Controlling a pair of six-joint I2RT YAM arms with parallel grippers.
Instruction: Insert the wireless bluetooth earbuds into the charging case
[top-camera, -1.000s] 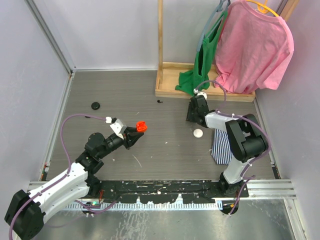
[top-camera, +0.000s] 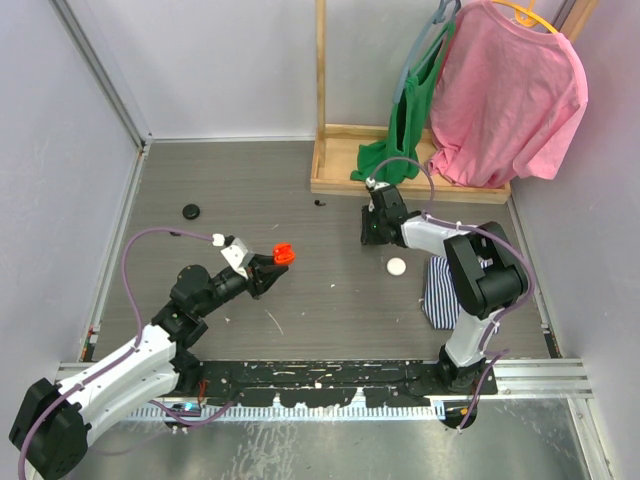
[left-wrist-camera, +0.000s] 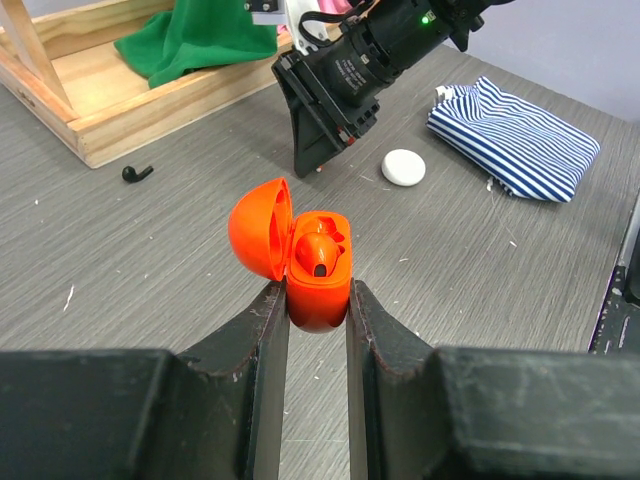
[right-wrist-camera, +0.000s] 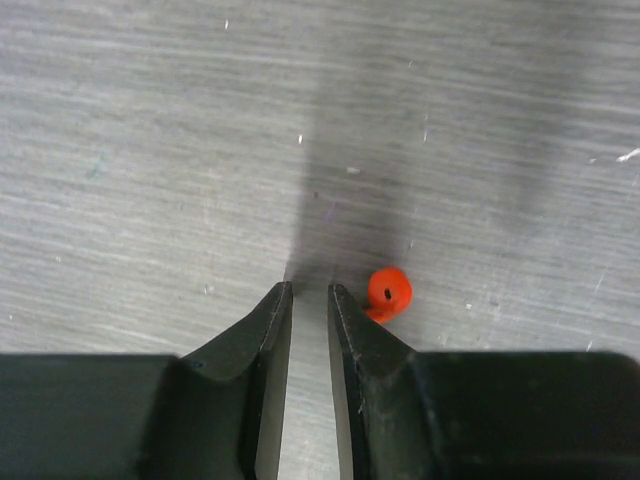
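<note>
My left gripper (top-camera: 268, 268) holds the orange charging case (left-wrist-camera: 318, 285), its lid flipped open; an earbud shape shows inside. My right gripper (top-camera: 372, 228) hangs low over the floor in front of the wooden frame. In the right wrist view a small red earbud (right-wrist-camera: 390, 289) lies just beside the right fingertip; the fingers are close together, and nothing clearly shows between them.
A white disc (top-camera: 396, 266) and a striped cloth (top-camera: 440, 300) lie near the right arm. A wooden rack (top-camera: 330, 185) with hanging clothes stands at the back. Small dark items (top-camera: 191, 212) lie at left.
My right arm has shifted a little to the left. The left arm with the orange case has stayed put.
</note>
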